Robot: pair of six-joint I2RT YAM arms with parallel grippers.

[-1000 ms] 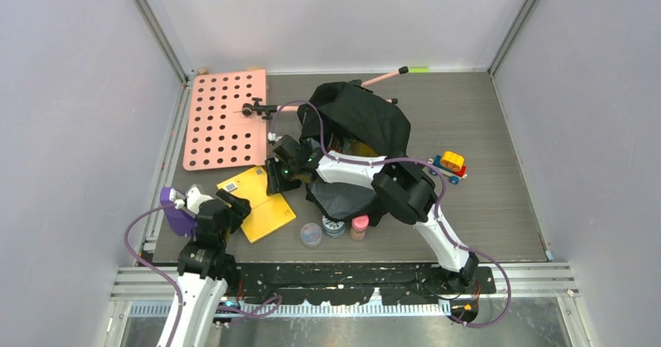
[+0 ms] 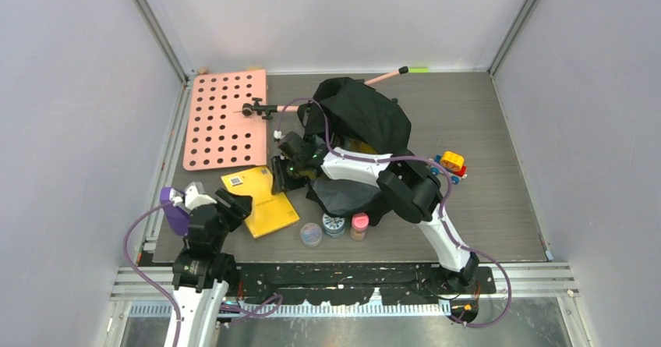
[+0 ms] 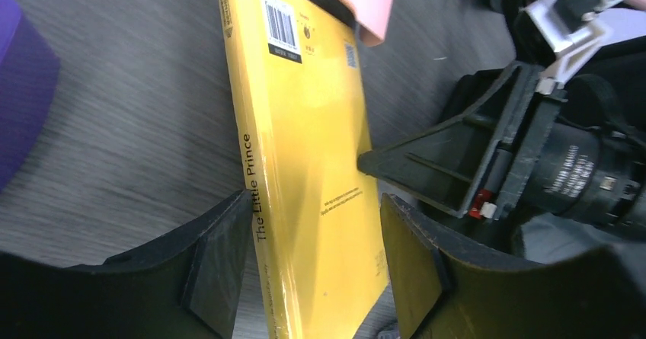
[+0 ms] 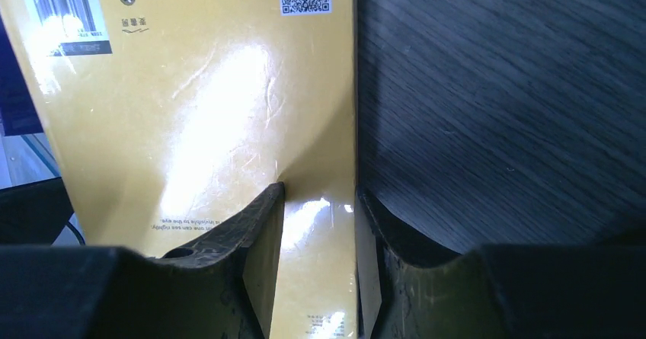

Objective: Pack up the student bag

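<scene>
The yellow book point(image 2: 261, 207), titled The Little Prince, lies between my grippers at the front left. My left gripper is at its spine side, not holding it, fingers on either side in the left wrist view. My right gripper is shut on its right edge, one finger over the cover and the other beside it. The black bag point(image 2: 358, 113) stands open right of the book, partly hidden under my right arm.
A purple object point(image 2: 175, 218) is beside my left gripper. A pink perforated board point(image 2: 222, 121) lies behind the book. Several jars point(image 2: 334, 227) stand at the front middle. A toy car point(image 2: 452, 164) is at the right, with clear table around it.
Both grippers and the book have shifted slightly to the right over the last second.
</scene>
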